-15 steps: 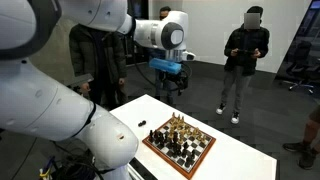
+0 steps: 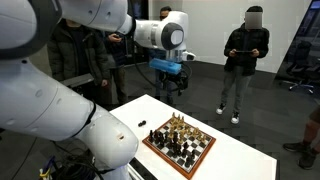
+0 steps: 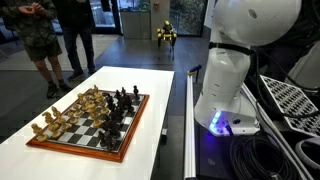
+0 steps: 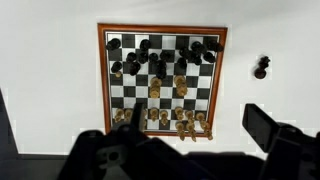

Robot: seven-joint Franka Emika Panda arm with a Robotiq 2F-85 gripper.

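The chessboard (image 4: 160, 132) lies flat on a white table, with a reddish-brown border and black-and-white squares. Dark chess pieces (image 4: 160, 70) cluster along one side, and light wooden pieces (image 4: 185, 128) line the opposite side; two light ones stand nearer the middle. Off the board, a small dark piece (image 4: 262, 67) rests on the bare table. My gripper is open high above the board, its black fingers (image 4: 268, 132) wide apart with nothing between them. From the side, the gripper (image 2: 173, 84) hangs well clear of the pieces.
Bare white table (image 2: 235, 155) surrounds the board, with ample room to its right. A person in dark clothes (image 2: 240, 62) stands behind the table, and others are at the left. Chairs (image 2: 300, 65) stand farther back.
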